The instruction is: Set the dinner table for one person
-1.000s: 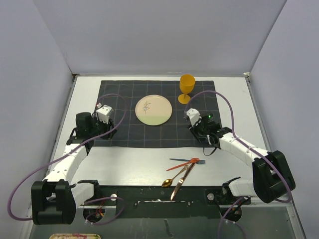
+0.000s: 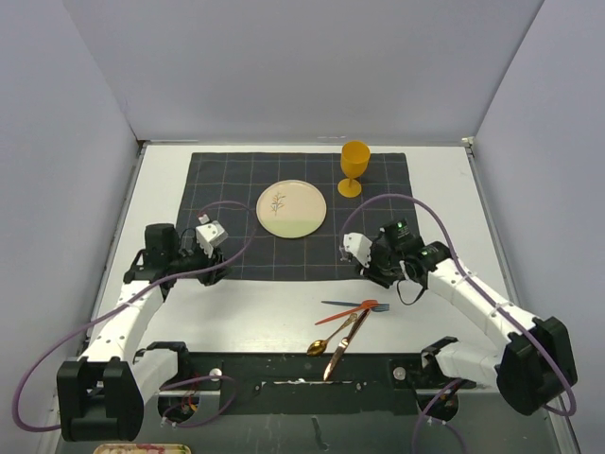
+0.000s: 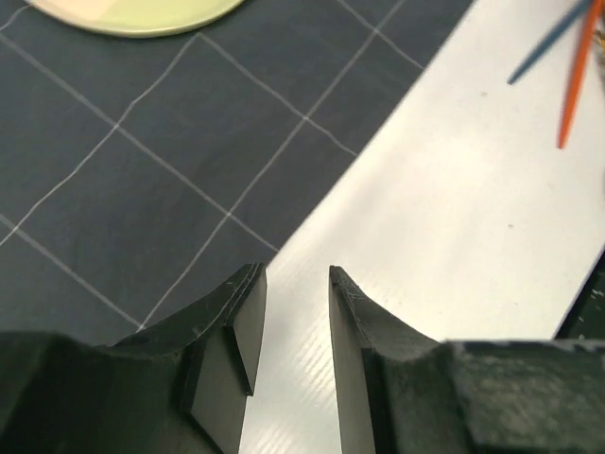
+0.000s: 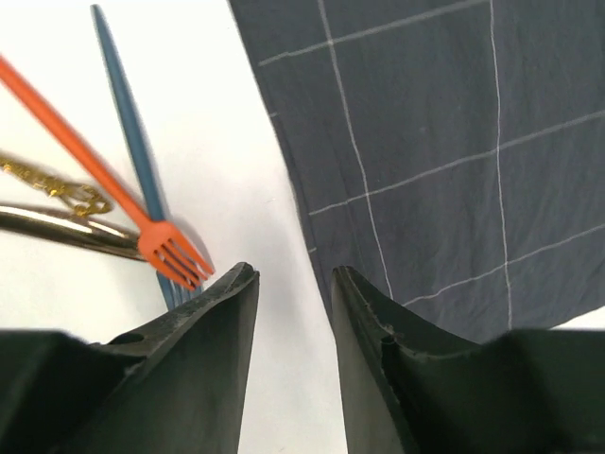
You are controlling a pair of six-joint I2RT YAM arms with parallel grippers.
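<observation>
A cream plate (image 2: 291, 209) with a leaf pattern lies on the dark checked placemat (image 2: 246, 175), with a yellow goblet (image 2: 354, 161) upright at its upper right. In front of the mat, the orange fork (image 4: 168, 244) crosses over the blue fork (image 4: 137, 142); a gold spoon (image 2: 319, 346) and a gold-toned knife (image 2: 346, 348) lie beside them. Over the mat's left front part hangs my left gripper, part open and empty. My right gripper is above the mat's front right edge, near the fork tines, also part open with nothing between its fingers.
White tabletop (image 2: 236, 307) is clear on the left front. A dark panel (image 2: 302, 378) runs along the front edge, and the knife and spoon reach over it. Grey walls close in the sides and back.
The right gripper has moved left and toward the front, closer to the cutlery. My left gripper has shifted slightly right and forward. Plate, goblet and cutlery have stayed where they were.
</observation>
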